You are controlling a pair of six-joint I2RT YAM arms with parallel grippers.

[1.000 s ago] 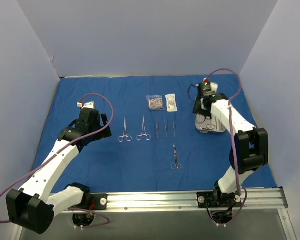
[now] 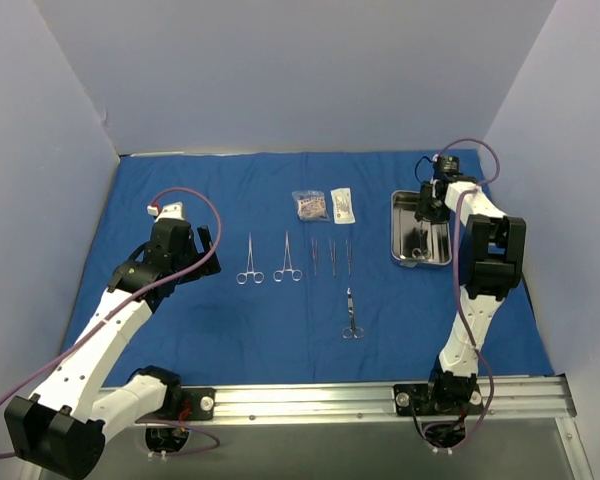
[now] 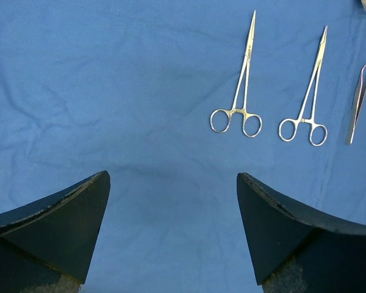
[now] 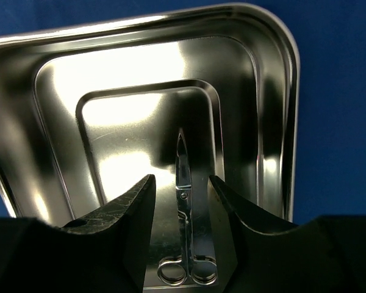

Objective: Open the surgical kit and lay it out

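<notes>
In the right wrist view, one pair of scissors (image 4: 183, 210) lies in the steel tray (image 4: 239, 91), blades pointing away from its two ring handles. My right gripper hangs over it, open, with a finger showing on either side of the scissors and nothing gripped. Seen from the top, the tray (image 2: 396, 250) is at the right of the cloth, partly covered by my right arm. My left gripper is open over bare cloth. To its right lie two clamps, side by side, plus tweezers (image 3: 357, 107).
On the blue cloth (image 2: 230, 340), several slim tweezers (image 2: 332, 257) lie in a row right of the clamps. Another scissors-like tool (image 2: 351, 315) lies below them. A plastic bag (image 2: 310, 206) and a white packet (image 2: 343, 206) sit above. Front left cloth is clear.
The right arm has swung from the tray's upper left to its upper right. The left arm has barely moved. The laid-out tools look unchanged.
</notes>
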